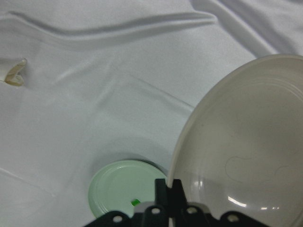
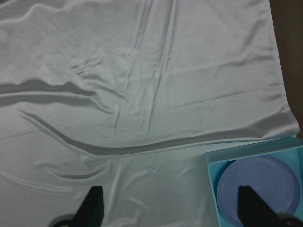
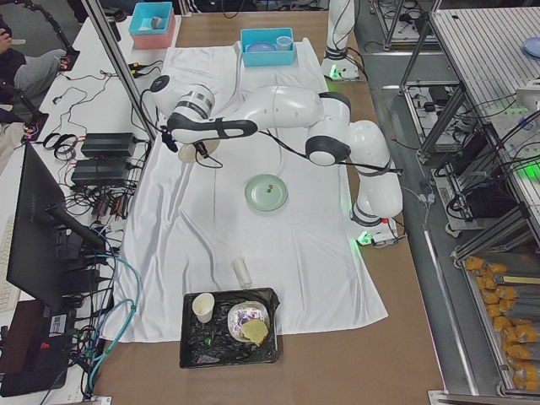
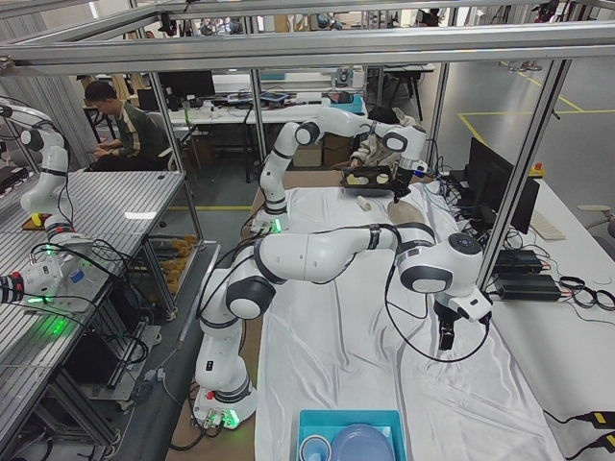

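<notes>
A large cream plate (image 1: 241, 132) is held at its rim by my left gripper, which is shut on it; in the camera left view it is partly hidden under the arm. A green plate (image 3: 266, 192) with a small green piece on it lies on the white cloth (image 3: 312, 270). My right gripper is open, empty, above the cloth near a blue bin (image 2: 253, 147) holding a blue plate (image 2: 255, 184).
A black tray (image 3: 202, 346) with a cup (image 3: 202, 307), a foil plate (image 3: 242, 314) and a yellow piece (image 3: 255, 332) stands at one end of the cloth. A white rolled item (image 3: 241, 272) lies beside it. Much of the cloth is clear.
</notes>
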